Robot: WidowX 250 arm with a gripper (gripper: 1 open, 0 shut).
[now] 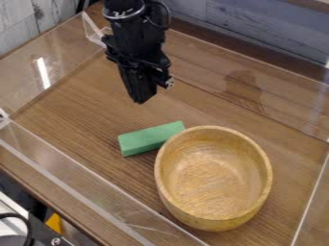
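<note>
My black gripper (144, 85) is raised over the upper middle of the wooden board, tilted downward; whether its fingers are apart is hard to tell. Below it, apart from it, a green rectangular block (152, 137) lies flat at a slight slant. Just to the right of the block sits a large yellow bowl (213, 202), with nothing visible inside.
The board's right half above the bowl (244, 91) is bare, as is the left middle. A raised edge runs along the back right, and dark cables show at the bottom left corner.
</note>
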